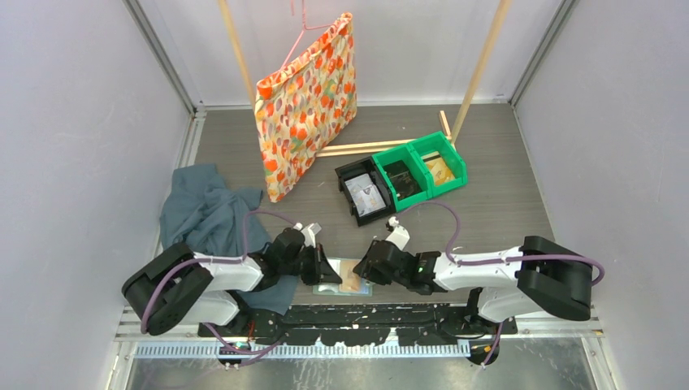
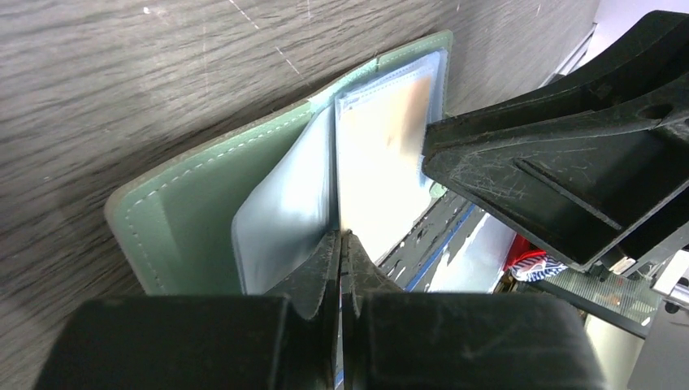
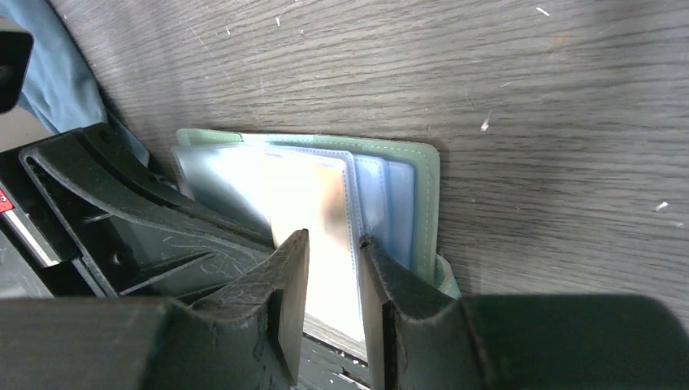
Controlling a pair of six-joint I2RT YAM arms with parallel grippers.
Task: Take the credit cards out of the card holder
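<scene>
The card holder lies opened flat near the table's front edge, with a pale green cover and clear sleeves. One sleeve, bearing a beige and white card, faces up in the middle; a clear leaf curls up to its left. My left gripper is shut, its tips at the sleeve's left edge; whether a thin sleeve edge is pinched cannot be told. Over the sleeve's right part, my right gripper is part open, fingertips apart, with the card sleeve showing behind the gap.
A black tray and a green two-part tray stand further back. A blue-grey cloth lies at left, and a patterned bag hangs behind. Bare table stretches to the right.
</scene>
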